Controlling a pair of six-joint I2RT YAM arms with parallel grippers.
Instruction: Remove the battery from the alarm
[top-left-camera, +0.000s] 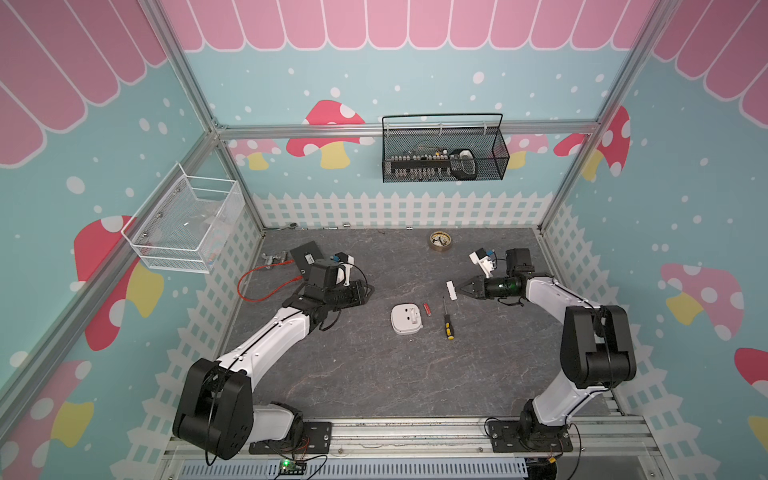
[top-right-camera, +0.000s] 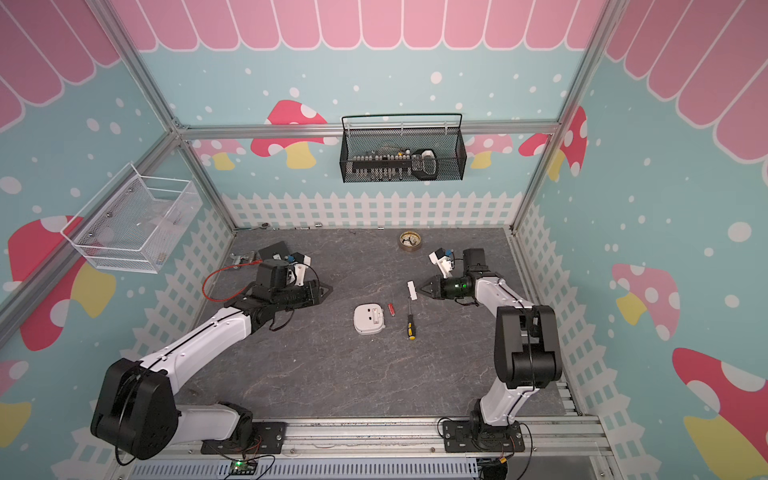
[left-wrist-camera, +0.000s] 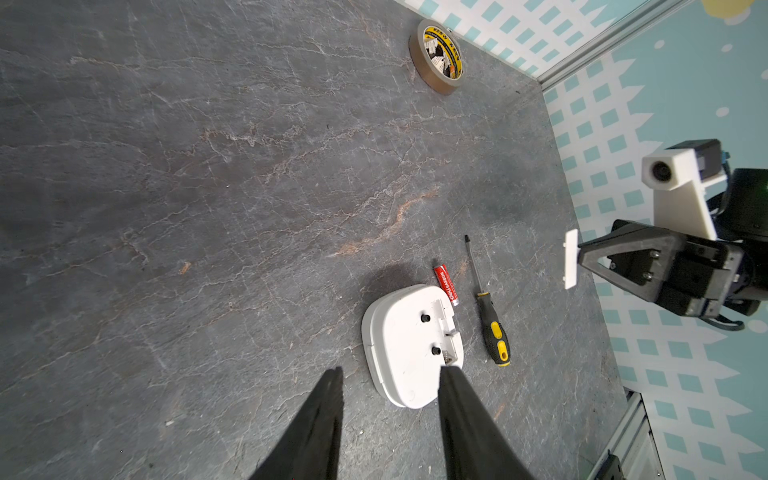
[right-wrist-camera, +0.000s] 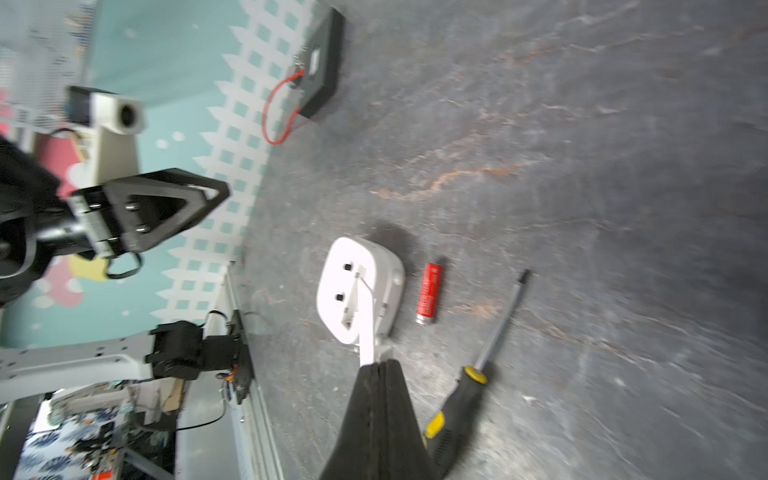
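Observation:
The white alarm (top-left-camera: 405, 318) lies on the table (top-left-camera: 376, 368) with its compartment side up. A red battery (right-wrist-camera: 429, 292) lies beside it, next to a yellow-black screwdriver (left-wrist-camera: 493, 328). My left gripper is open at the left, fingers empty. My right gripper, right of the screwdriver, is shut on a thin white strip (top-left-camera: 451, 290) raised above the table, which in the right wrist view stands in front of part of the alarm.
A tape roll (top-right-camera: 409, 240) sits at the back. A dark box (right-wrist-camera: 318, 64) with a red cable lies at the back left. Wire baskets (top-left-camera: 444, 168) hang on the walls. The table's middle front is clear.

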